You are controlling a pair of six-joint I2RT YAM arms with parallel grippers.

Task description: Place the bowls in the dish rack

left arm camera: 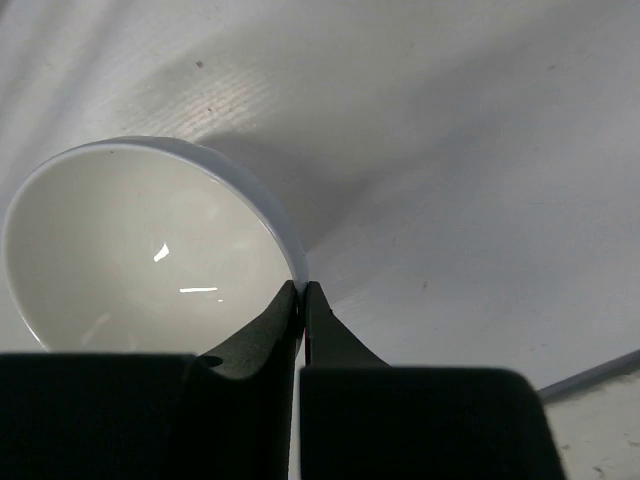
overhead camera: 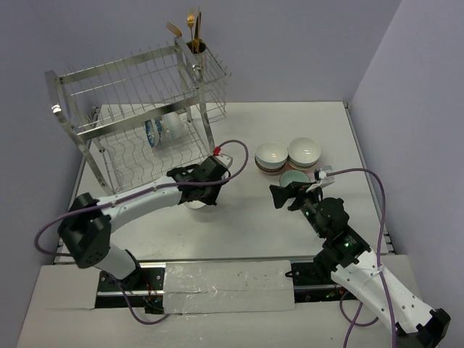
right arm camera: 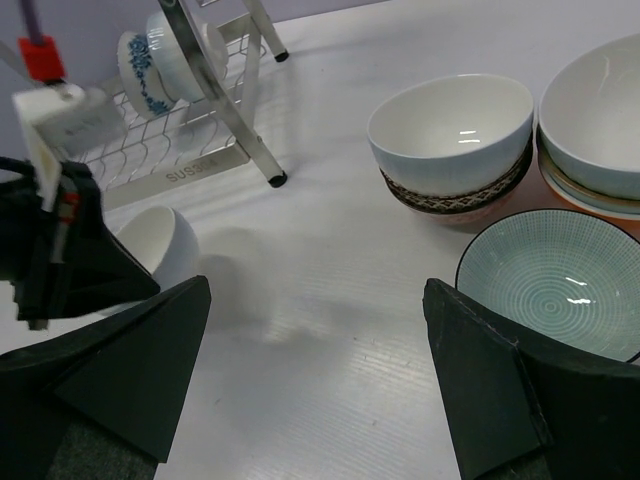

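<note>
A white bowl [left arm camera: 140,250] is in my left gripper, which is shut on its rim; from above, that bowl is mostly hidden under the gripper [overhead camera: 210,190], just in front of the dish rack [overhead camera: 94,133]. Two bowls stand on edge in the rack's lower level [right arm camera: 170,60]. At the right, stacked bowls [right arm camera: 450,130] sit beside a green-grey bowl [right arm camera: 550,290]. My right gripper is open above the table near them, holding nothing.
Cutlery stands in a holder [overhead camera: 196,46] at the rack's top back. The middle and front of the table [overhead camera: 239,225] are clear. Walls bound the sides and back.
</note>
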